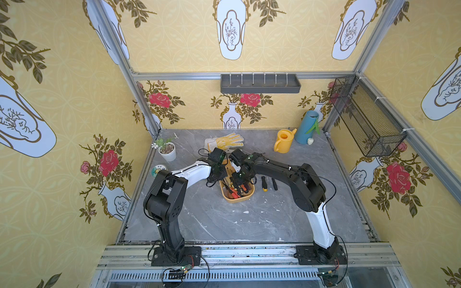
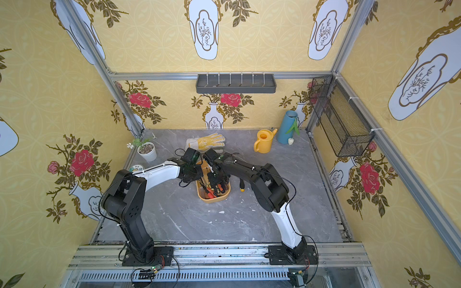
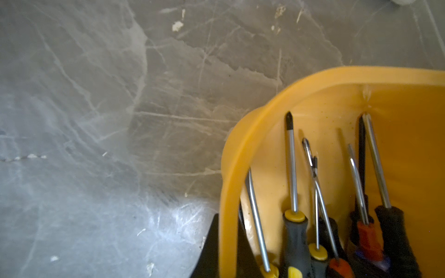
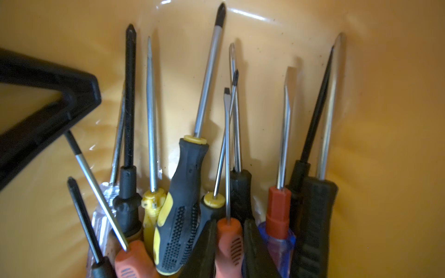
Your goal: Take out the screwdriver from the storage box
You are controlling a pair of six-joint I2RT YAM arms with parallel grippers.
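The yellow storage box (image 1: 234, 199) stands mid-table and holds several screwdrivers lying side by side. In the left wrist view, my left gripper is shut on its side wall, one finger outside and one inside. My right gripper reaches down into the box, its fingers part open. An orange-handled screwdriver (image 4: 230, 238) lies between its two fingers, with a gap visible beside the handle. Close on its left are a black-and-yellow screwdriver (image 4: 178, 208) and a smaller yellow-collared one (image 4: 212, 208); a red-and-blue one (image 4: 278, 213) is on the right.
Two dark tools, one a yellow-ended screwdriver (image 1: 264, 183), lie on the table right of the box. Behind are gloves (image 1: 228, 140), a yellow watering can (image 1: 283, 141) and a blue vase (image 1: 306, 127). A potted plant (image 1: 167, 151) stands back left. The front table is clear.
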